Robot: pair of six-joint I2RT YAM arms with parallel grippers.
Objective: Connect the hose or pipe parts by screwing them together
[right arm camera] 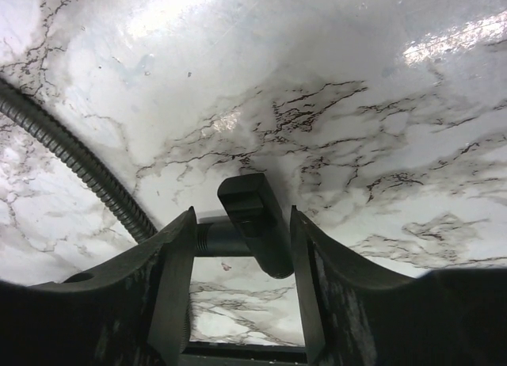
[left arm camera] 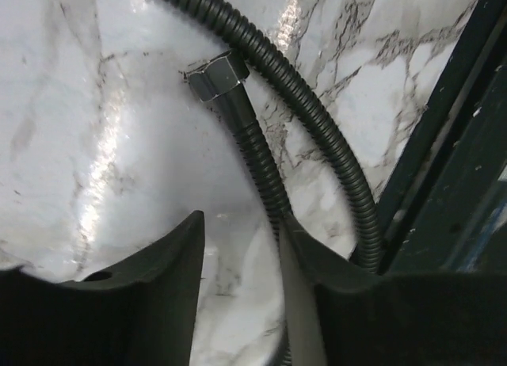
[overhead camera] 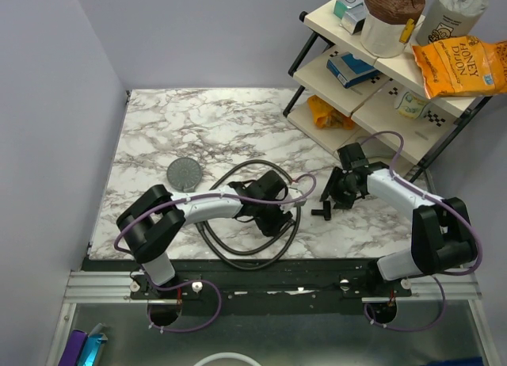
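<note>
A black corrugated hose (overhead camera: 230, 250) lies coiled on the marble table. In the left wrist view its end with a hex nut (left arm camera: 218, 77) lies beside another run of hose, just beyond my left gripper, whose fingers are parted with nothing between them. My right gripper stands open over a black T-shaped fitting (right arm camera: 253, 203); the fingertips are either side of it, and whether they touch it cannot be told.
A shelf rack (overhead camera: 428, 136) with bags and boxes stands at the back right. A round grey disc (overhead camera: 184, 173) lies at the left. The back left of the table is clear.
</note>
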